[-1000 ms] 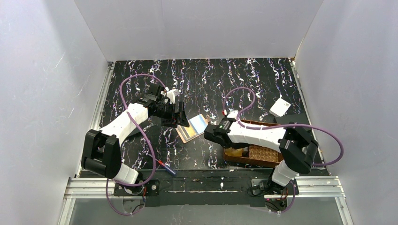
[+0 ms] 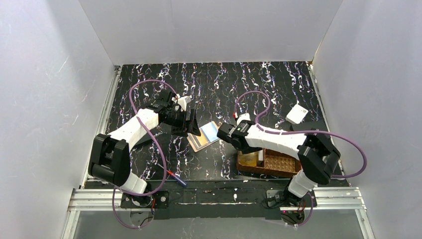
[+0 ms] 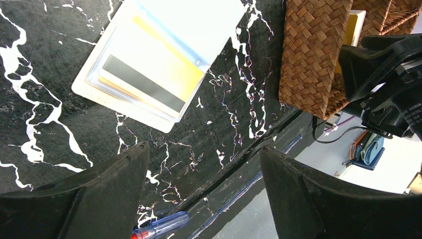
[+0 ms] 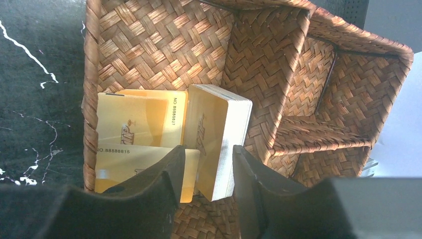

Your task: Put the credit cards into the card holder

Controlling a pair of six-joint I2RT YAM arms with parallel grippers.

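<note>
The card holder [image 3: 124, 94] lies spread open on the black marbled table, cards in the slots of one side, the other side pale blue-white. My left gripper is open near the holder, nothing between its fingers. In the right wrist view, a thick gold card stack [image 4: 209, 134] stands leaning in a woven basket compartment. Loose gold cards [image 4: 129, 117] lie beside it, one numbered card [image 4: 134, 162] overlapping the others. My right gripper is open, its fingers to either side of the stack's near part; whether they touch it cannot be told.
The brown woven basket [image 4: 91, 99] has several compartments; those right of the stack look empty. A red-and-blue pen-like tool [image 2: 176, 179] lies near the front left. A white square object [image 2: 297, 114] rests at the right. The back of the table is clear.
My right arm shifted away from the basket's front, uncovering more gold cards. The left arm and the card holder look almost unchanged.
</note>
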